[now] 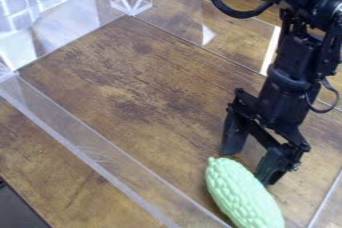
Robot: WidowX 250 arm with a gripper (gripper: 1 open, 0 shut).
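A pale green, bumpy toy vegetable (241,194) lies on the wooden surface at the bottom right, inside a clear-walled enclosure. My black gripper (251,155) is low on the right, just above and behind the vegetable's upper end, its fingers spread open with nothing visible held between them. Whether a finger touches the vegetable is hard to tell.
Clear plastic walls (94,157) border the wooden floor (127,92) on several sides. The middle and back left of the floor are bare. A white grid-patterned thing (40,2) stands beyond the back left.
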